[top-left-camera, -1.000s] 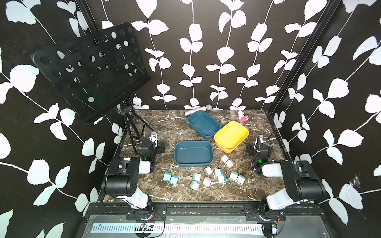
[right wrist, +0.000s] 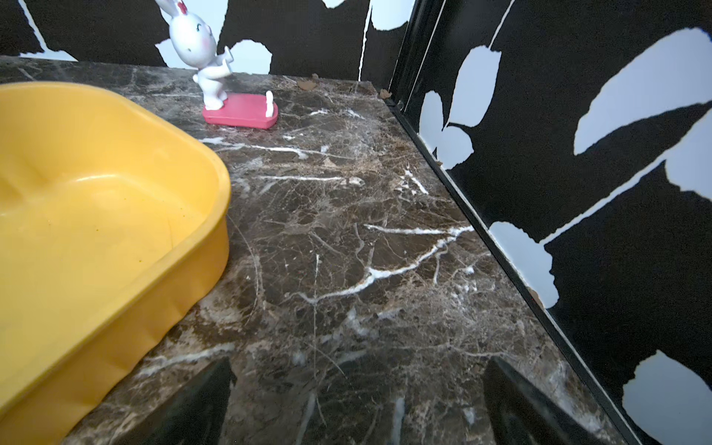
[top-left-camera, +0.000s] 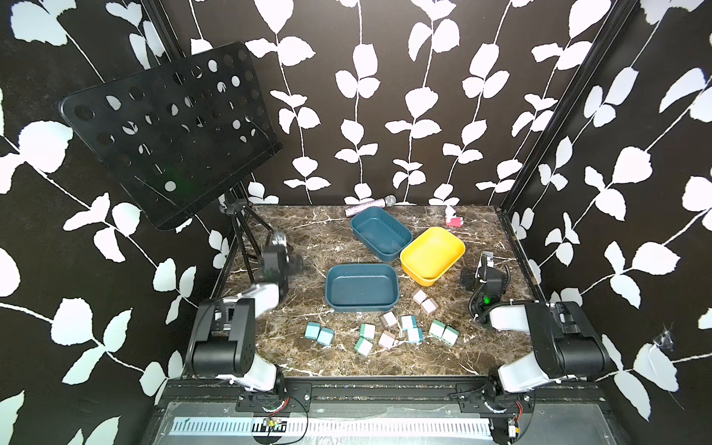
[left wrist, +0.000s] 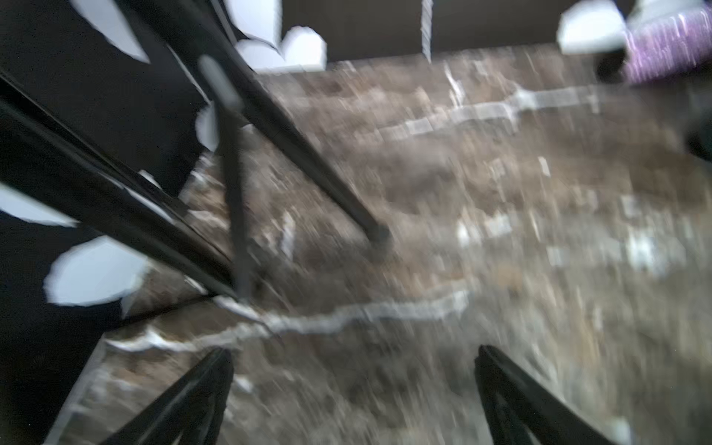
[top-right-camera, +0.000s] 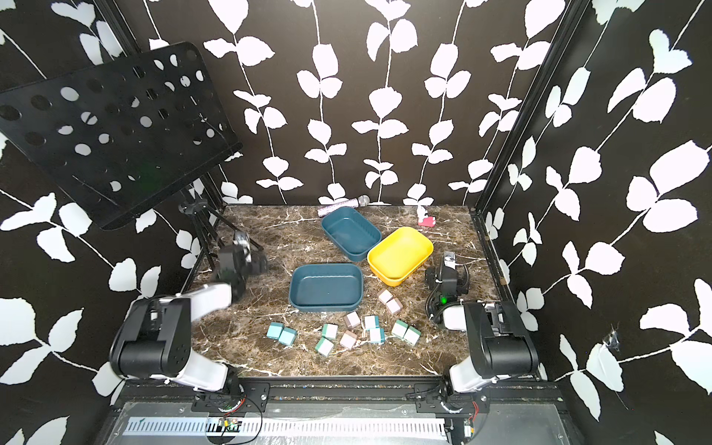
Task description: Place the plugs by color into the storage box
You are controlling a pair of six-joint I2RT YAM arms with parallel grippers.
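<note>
Several small two-tone plugs lie near the table's front: a teal pair point(top-left-camera: 319, 333) at the left, green-and-white ones point(top-left-camera: 363, 346), pinkish ones point(top-left-camera: 386, 339), a teal-and-white group point(top-left-camera: 411, 329), and a green-and-white pair point(top-left-camera: 443, 333) at the right. Behind them stand the front blue box point(top-left-camera: 362, 287), the rear blue box point(top-left-camera: 382, 232) and the yellow box point(top-left-camera: 432, 254), all empty. My left gripper is open over bare table, left of the boxes, its wrist view blurred. Right of the yellow box, my right gripper stands open with nothing between its fingers.
A black stand point(top-left-camera: 178, 126) rises at the back left, its tripod legs point(left wrist: 311, 163) close ahead of the left gripper. A rabbit figure point(right wrist: 237, 109) and a pink microphone point(top-left-camera: 367, 207) lie at the back. Bare marble separates the right gripper from the right wall.
My left arm has lifted and shifted slightly left and back, and is blurred now. The right arm, boxes and plugs look unmoved.
</note>
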